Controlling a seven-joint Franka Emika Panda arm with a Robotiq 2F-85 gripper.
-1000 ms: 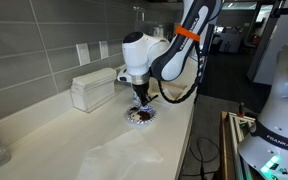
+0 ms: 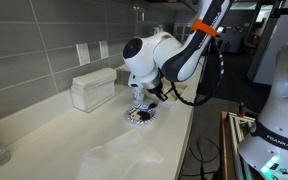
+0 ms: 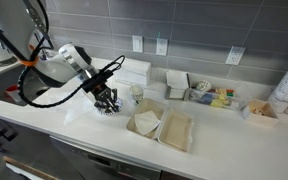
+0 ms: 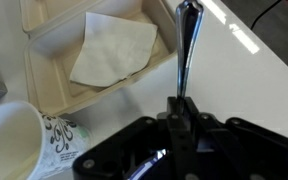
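Observation:
A slim, shiny metal utensil (image 4: 188, 45), perhaps a spoon, extends from my gripper, which is shut on it. In the first exterior view my gripper (image 2: 164, 94) is low over the counter, near a patterned plate (image 2: 141, 115) bearing dark food. The second exterior view has the gripper (image 3: 106, 97) close above that plate (image 3: 110, 108); the arm hides part of it. A white mug (image 4: 14, 140) with a printed pattern is at the lower left of the wrist view. The utensil's far end is not clear in the exterior views.
Beside the mug (image 3: 136, 94) is a light two-part tray (image 3: 174, 130), with a pale napkin (image 4: 114, 48) in one compartment. A white container (image 3: 135, 72) stands by the back wall. White paper (image 2: 119, 160) covers some of the near counter. Counter to the right holds a small bin and a container of packets.
The arm has shifted rightward in the first exterior view, and the gripper now sits to the right of the plate's centre. Plate and mug look unmoved.

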